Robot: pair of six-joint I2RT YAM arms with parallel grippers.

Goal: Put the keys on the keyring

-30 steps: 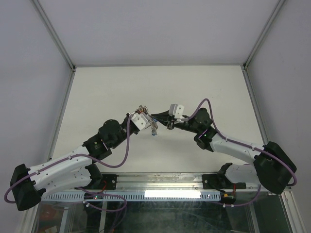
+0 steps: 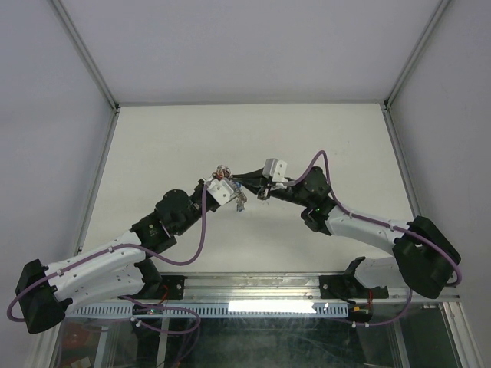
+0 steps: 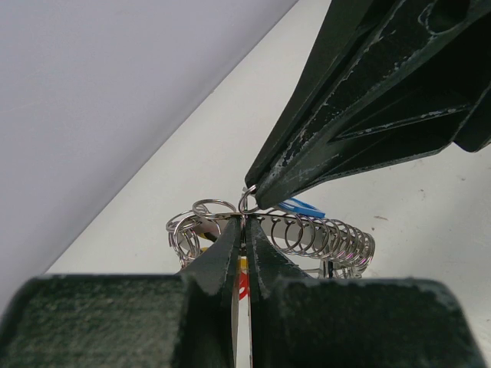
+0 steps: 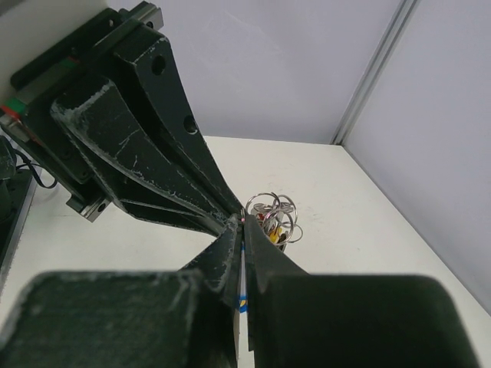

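Note:
A bunch of thin metal rings [image 2: 240, 201] hangs in the air where the two grippers meet. In the left wrist view it spreads as a row of wire loops [image 3: 345, 245], with small blue [image 3: 301, 207] and red [image 3: 244, 288] parts among them. My left gripper is shut with the keyring's wire at its fingertips. Over it, the right gripper's dark fingers [image 3: 330, 115] reach in from the upper right, pinching a ring's wire. The right wrist view shows my right gripper shut, thin wire at its tips, beside loops [image 4: 282, 215]. Keys are hard to tell apart.
The white table [image 2: 169, 138] is bare around and below the grippers. Grey walls [image 2: 245, 46] enclose it, and a metal rail [image 2: 253, 284] runs along the front. Both arms' fingers nearly touch, leaving little room between them.
The right gripper has moved slightly left and up in the top view, closer to the left gripper. The left arm has hardly moved. The hanging rings shifted slightly left.

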